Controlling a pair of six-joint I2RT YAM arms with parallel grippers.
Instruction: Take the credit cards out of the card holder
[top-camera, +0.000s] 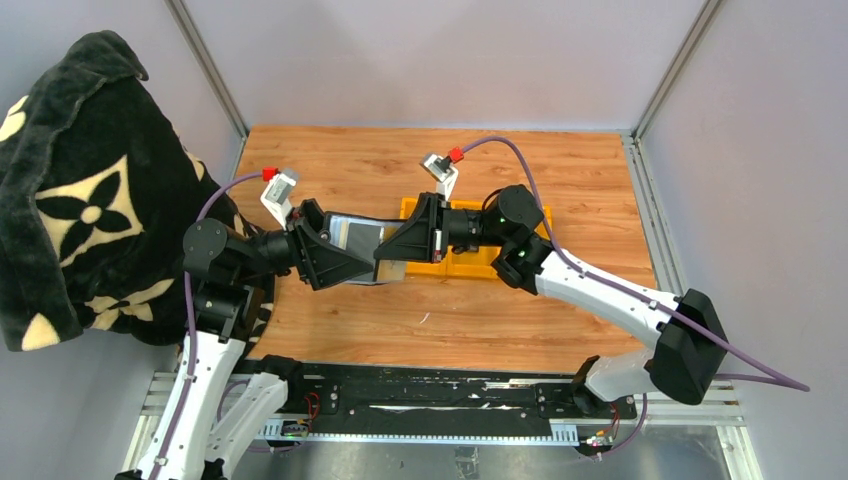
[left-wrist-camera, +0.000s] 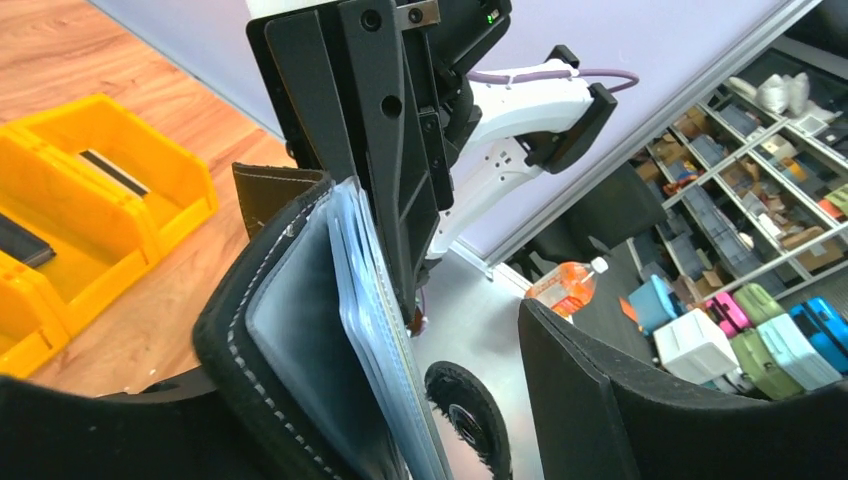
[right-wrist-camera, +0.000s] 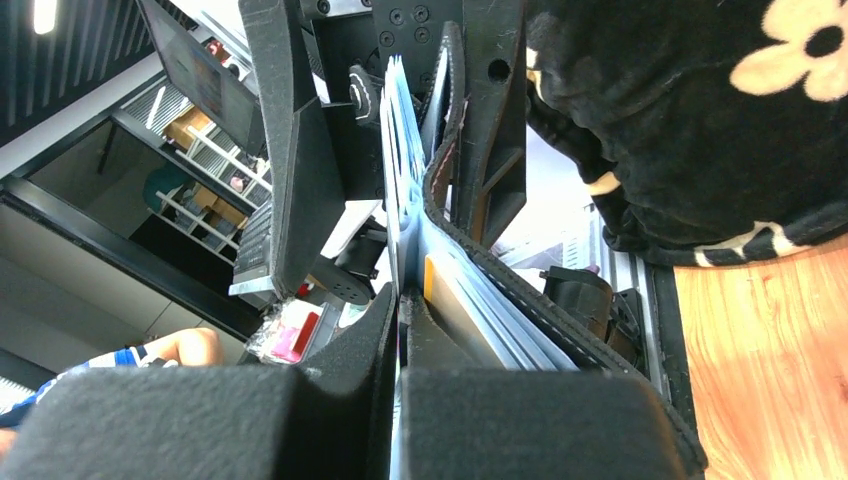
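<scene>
The dark card holder (top-camera: 357, 240) is in the air between the two grippers, its clear sleeves (left-wrist-camera: 372, 290) fanned apart along the edge. In the left wrist view its stitched black cover (left-wrist-camera: 240, 310) leans close to one finger. My left gripper (top-camera: 366, 266) stands open around the holder, with a wide gap to its other finger (left-wrist-camera: 590, 390). My right gripper is shut, with thin sleeves caught at its tips and more sleeves (right-wrist-camera: 470, 305) spread beside it. In the top view the fingers cover part of the holder. I cannot tell single cards from sleeves.
A yellow bin with compartments (left-wrist-camera: 110, 230) sits on the wooden table (top-camera: 450, 325), partly beneath the right arm; dark thin items lie in it. A dark patterned blanket (top-camera: 110, 200) is heaped at the left. The table's front and right are clear.
</scene>
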